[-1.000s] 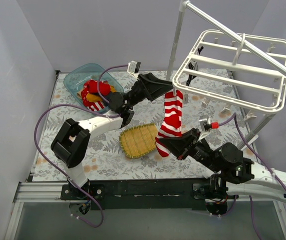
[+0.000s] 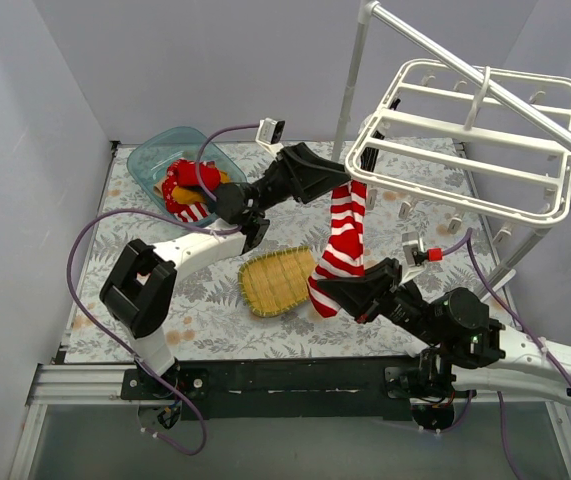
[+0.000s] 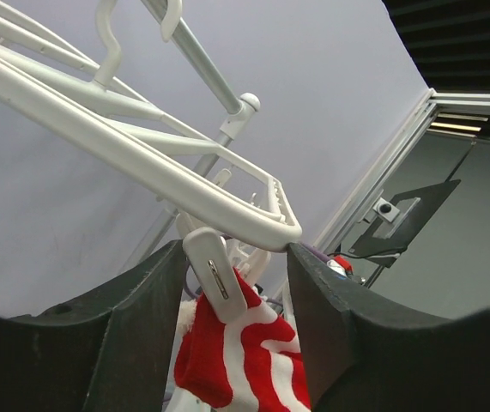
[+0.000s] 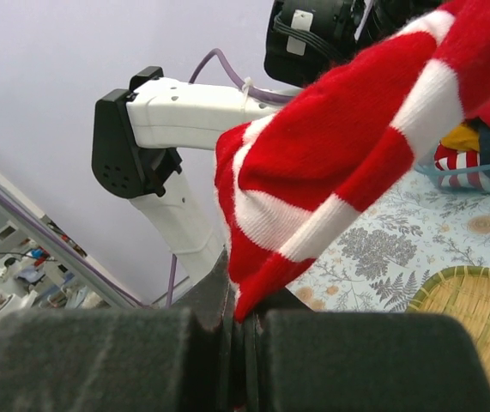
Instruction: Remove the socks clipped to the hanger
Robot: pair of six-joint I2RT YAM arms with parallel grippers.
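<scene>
A red-and-white striped sock hangs from the near left corner of the white hanger. In the left wrist view its upper end sits under a white clip; whether that clip still grips the cloth I cannot tell. My left gripper is part open, its fingers on either side of the clip, with a gap showing on both sides. Lower down, my right gripper is shut on the bottom end of the sock, which stretches up and away from its fingers in the right wrist view.
A teal basket with red, yellow and striped socks stands at the back left. A woven tray, empty, lies mid-table. Several other clips hang beneath the hanger. Its white pole rises close behind the left gripper.
The sock's lower end and the right gripper have shifted slightly. Near the hanger corner, my left gripper has moved slightly right.
</scene>
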